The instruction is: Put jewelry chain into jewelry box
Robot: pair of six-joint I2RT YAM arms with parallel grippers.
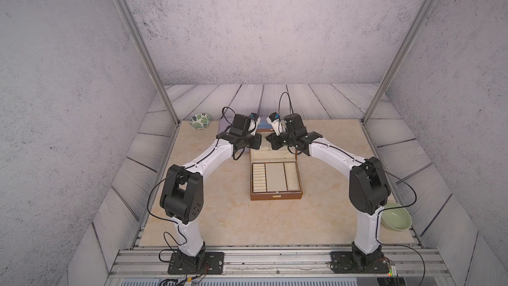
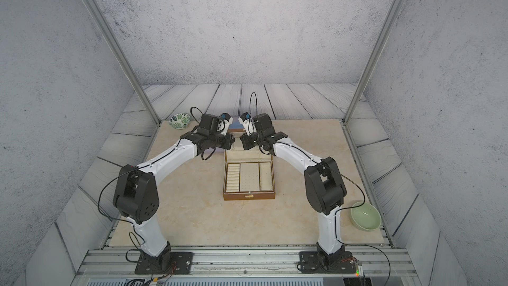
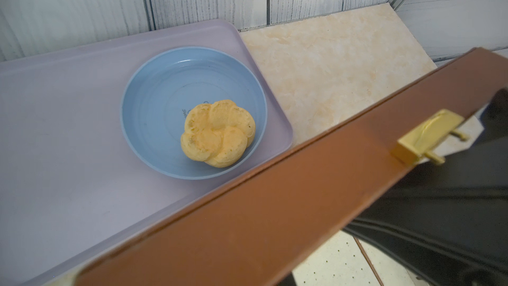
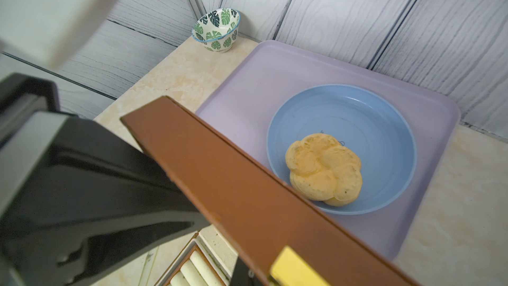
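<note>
The jewelry box point(image 1: 275, 196) stands open mid-table, its cream inside showing ring rolls on the left, a wide middle compartment and a narrow right one. Its raised lid point(image 3: 275, 196) runs across the left wrist view as a brown edge with a brass clasp point(image 3: 429, 133). In front of the lid's lining, my left gripper point(image 1: 257, 142) and right gripper point(image 1: 271, 141) face each other, close together. Both look shut; the lid edge hides their fingertips in the wrist views. I cannot make out the jewelry chain or whether either gripper holds it.
Behind the lid, a purple tray point(image 4: 243, 90) bears a blue plate point(image 4: 381, 143) with a bread roll point(image 4: 323, 169). A leaf-patterned bowl point(image 1: 200, 121) sits back left, a green bowl point(image 1: 395, 217) front right. The table in front of the box is clear.
</note>
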